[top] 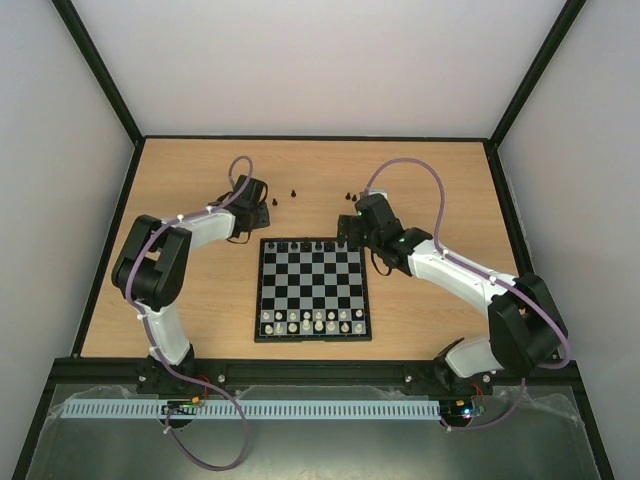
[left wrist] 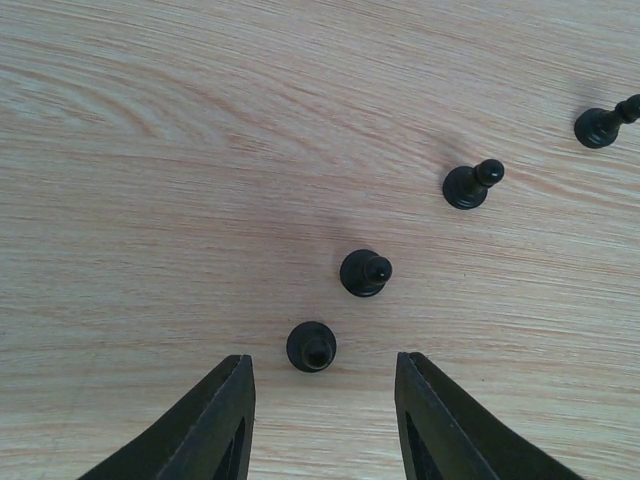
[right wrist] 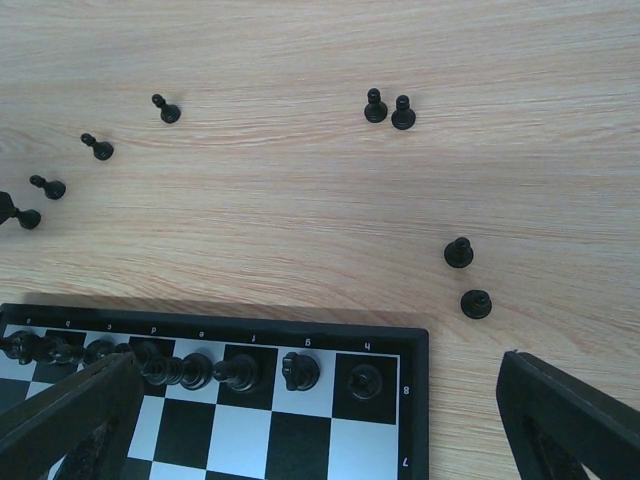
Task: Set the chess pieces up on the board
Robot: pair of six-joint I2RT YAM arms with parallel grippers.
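The chessboard lies on the table with white pieces filling its near two rows. Along its far row stand black pieces, seen also from my right wrist. Several black pawns are upright on the bare wood beyond the board. In the left wrist view, one black pawn is just ahead of the gap of my left gripper, whose fingers stand apart with nothing between them. My right gripper is wide open above the board's far right corner, the corner piece between its fingers in view but below.
A pair of black pawns stands close together at the back, and two more are right of the board's far corner. Bare wood spreads over the right back of the table.
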